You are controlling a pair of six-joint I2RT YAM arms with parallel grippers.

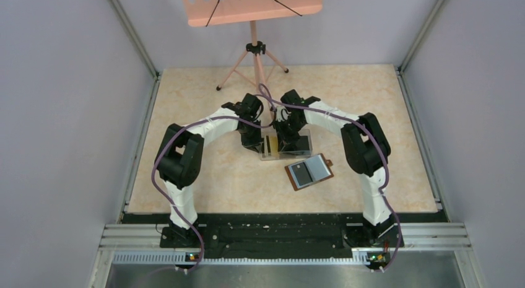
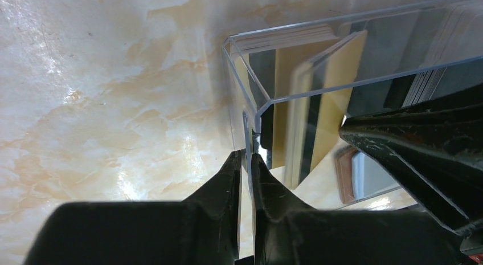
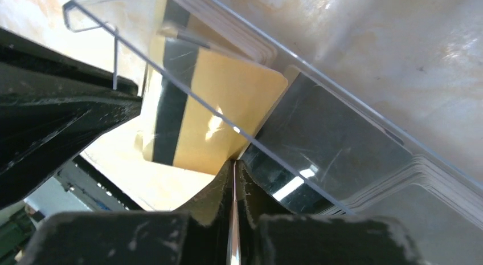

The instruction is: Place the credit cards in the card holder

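A clear acrylic card holder (image 2: 356, 20) with gold and dark cards (image 2: 336, 117) stands mid-table, under both grippers. In the left wrist view my left gripper is shut on the holder's end wall. My right gripper is shut at the lower edge of a gold card (image 3: 228, 100) inside the holder, with nothing clearly between its fingertips. The cards lean at different angles; stacked cards with pale edges sit further along the holder.
A brown-edged board (image 1: 316, 167) with grey and dark panels lies just in front of the holder. A pink stand (image 1: 253, 34) rises behind. The table's left and front-left areas are clear.
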